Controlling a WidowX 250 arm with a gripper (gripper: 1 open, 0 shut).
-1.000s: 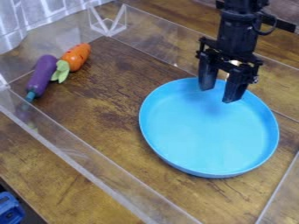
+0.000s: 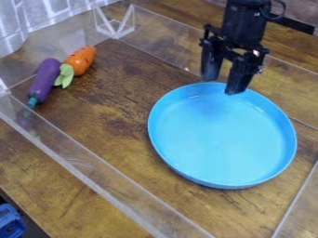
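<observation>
The black gripper (image 2: 226, 74) hangs at the top right of the view, just above the back rim of a large blue plate (image 2: 221, 135). Its two dark fingers point down and stand apart, with nothing visible between them. On the left lie a purple eggplant (image 2: 45, 76) and an orange carrot (image 2: 78, 60) with pale green leaves.
The wooden tray floor (image 2: 99, 139) is bare left of and below the plate. Clear walls run along the back, left and right edges. A blue object (image 2: 9, 223) sits outside at the lower left corner.
The gripper has moved up and slightly left, away from the plate's surface. The plate and vegetables look unchanged.
</observation>
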